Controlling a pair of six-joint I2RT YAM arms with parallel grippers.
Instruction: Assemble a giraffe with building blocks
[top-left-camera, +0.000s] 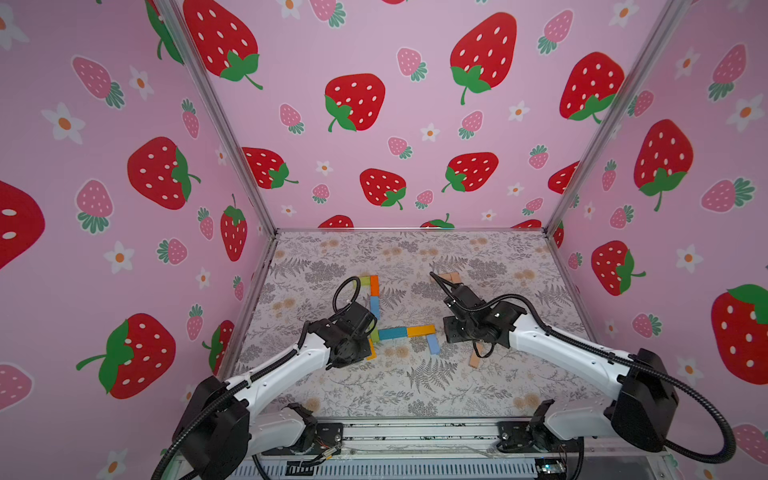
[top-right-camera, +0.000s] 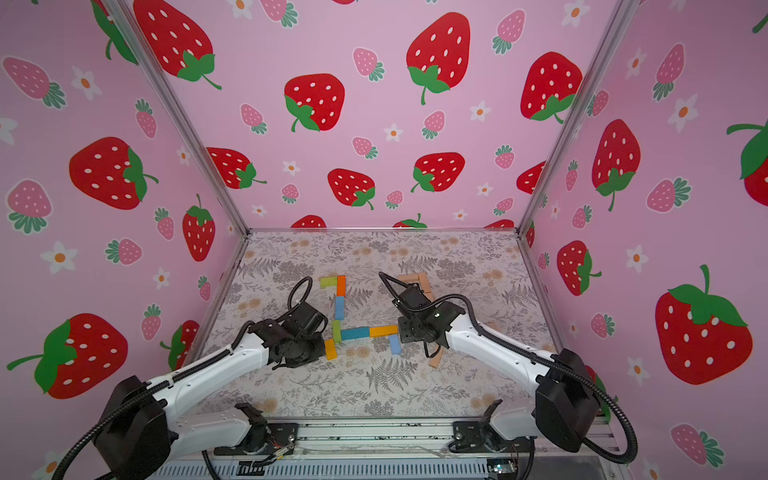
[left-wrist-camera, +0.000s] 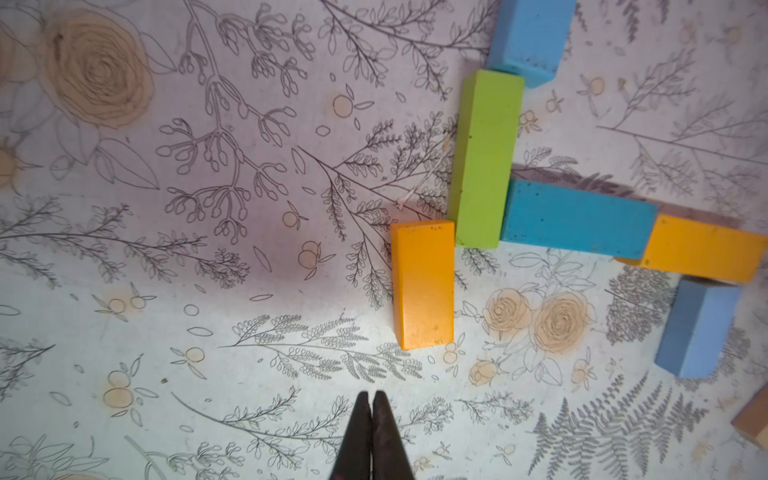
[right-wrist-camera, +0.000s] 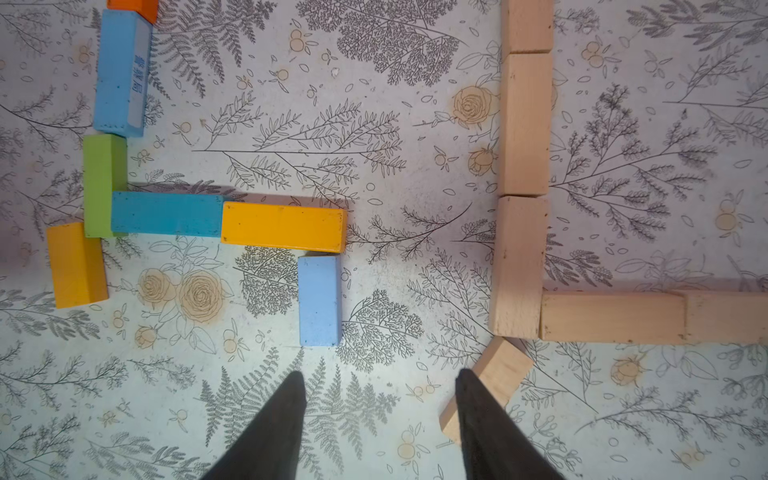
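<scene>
In the left wrist view an orange block lies flat, its upper end against the lower left side of the green block. A teal block runs right from the green one, followed by a yellow-orange block with a light blue block below its right end. Another blue block extends above the green one. My left gripper is shut, its fingertips together with nothing between them, below and left of the orange block. My right gripper stands open and empty over the mat.
Several plain wooden blocks form a line with a corner on the right in the right wrist view. One loose wooden block lies slanted near my right fingers. The mat left of the orange block is bare.
</scene>
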